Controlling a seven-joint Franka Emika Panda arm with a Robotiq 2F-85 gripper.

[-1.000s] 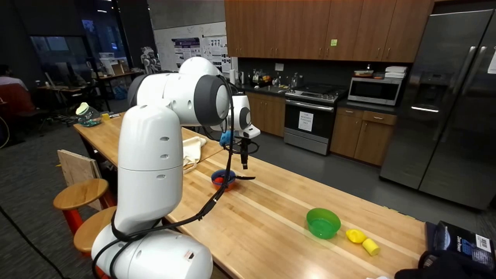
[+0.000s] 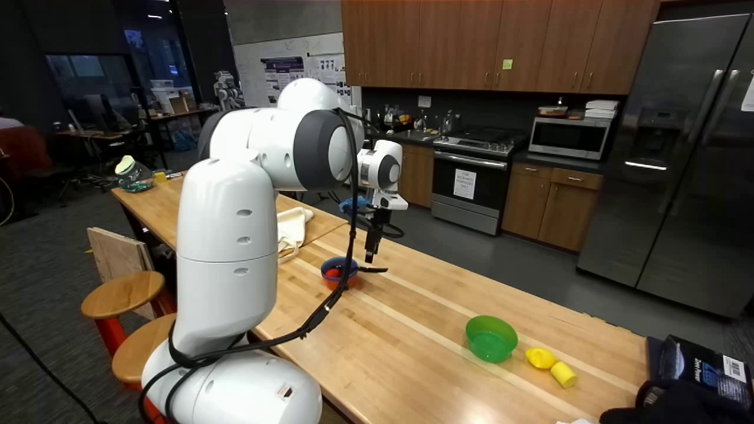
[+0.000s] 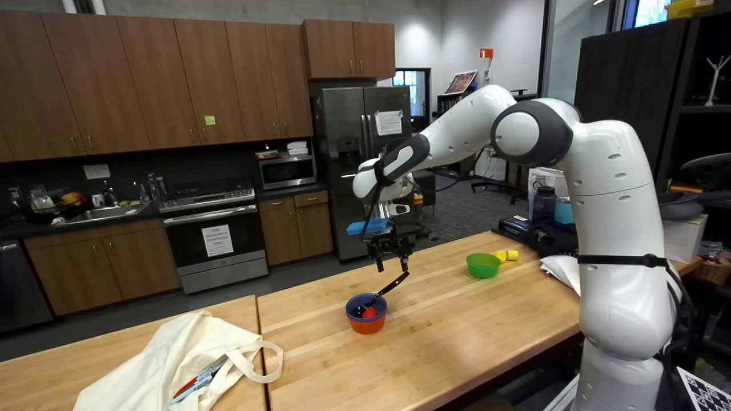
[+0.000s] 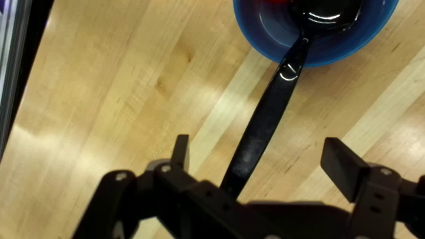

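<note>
A black spoon (image 4: 275,103) rests with its bowl end inside a blue bowl (image 4: 255,38), its handle sticking out over the rim. In exterior view 2 the blue bowl (image 3: 351,306) sits in a red-orange one (image 3: 367,327), and something red (image 3: 369,313) lies inside. My gripper (image 3: 392,266) hangs above the handle's free end, apart from the table. In the wrist view the fingers (image 4: 181,151) are wide open, one on each side of the handle; the handle's tip is partly hidden behind the gripper's body.
Farther along the table stand a green bowl (image 2: 491,339) and two yellow objects, one lemon-like (image 2: 541,357), one a short cylinder (image 2: 564,374). A cream cloth bag (image 3: 171,363) lies on the adjoining table. Bare wood separates the blue and green bowls.
The wrist has swung a little to the right in exterior view 1 and tilted, and the fingertips sit slightly lower. Spoon and bowls have stayed in place.
</note>
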